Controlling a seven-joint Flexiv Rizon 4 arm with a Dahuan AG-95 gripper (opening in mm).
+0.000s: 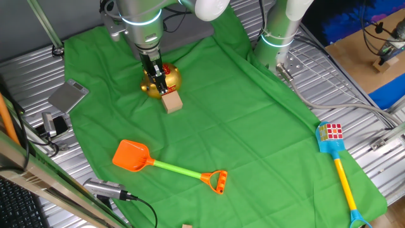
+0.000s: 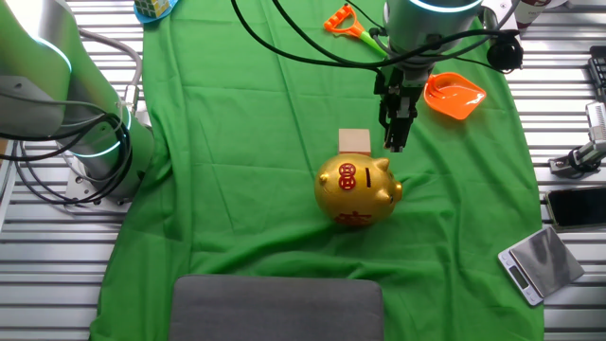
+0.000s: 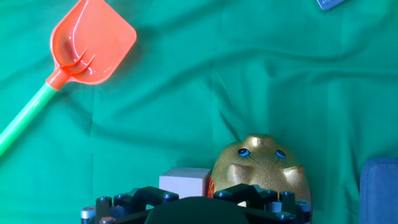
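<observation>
My gripper (image 1: 166, 92) points down beside the gold piggy bank (image 1: 176, 77), near a small tan wooden block (image 1: 171, 103). From the opposite side, the gripper (image 2: 395, 144) hangs to the right of the block (image 2: 354, 141) and above the piggy bank (image 2: 352, 192). In the wrist view, a gap shows between the two dark fingers, so the gripper is open, and nothing is seen held. Ahead of the fingers lie the pale block (image 3: 185, 180) and the piggy bank's face (image 3: 261, 163); their lower parts are hidden.
An orange shovel with a green handle (image 1: 177, 169) lies on the green cloth (image 1: 253, 126). A blue shovel (image 1: 330, 143) at the right bears a puzzle cube (image 1: 331, 132). A scale (image 1: 68, 96) and a dark grey pad (image 2: 276, 308) sit by the edges. Mid-cloth is clear.
</observation>
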